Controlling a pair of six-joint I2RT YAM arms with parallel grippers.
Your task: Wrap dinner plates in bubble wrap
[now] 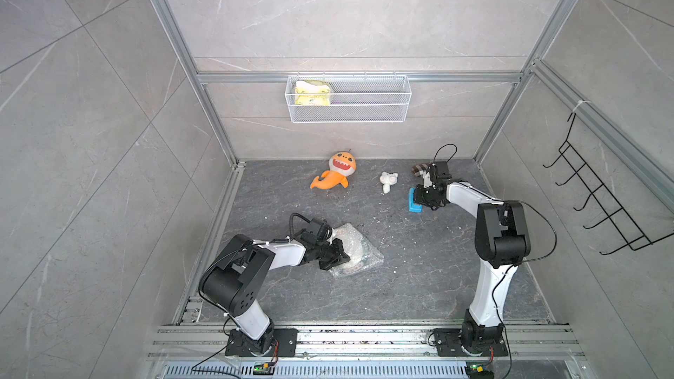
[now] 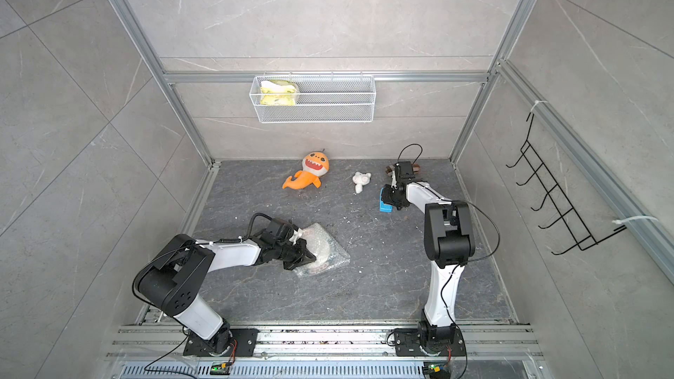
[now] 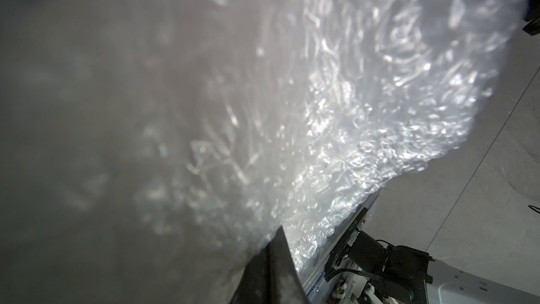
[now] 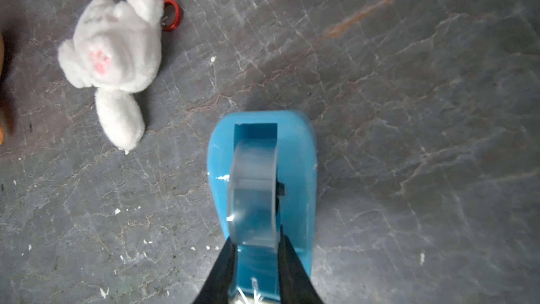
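Observation:
A bubble-wrapped bundle with a pale round shape inside lies flat at the front left. My left gripper rests on it, shut; crinkled bubble wrap fills most of the left wrist view around its dark fingers. At the back right a blue tape dispenser holds a clear tape roll. My right gripper is over the dispenser with its fingers part open either side, near the roll; I cannot tell whether they touch it.
An orange shark toy, a white plush toy and a plaid item lie at the back. A wire basket hangs on the back wall. The middle table is clear.

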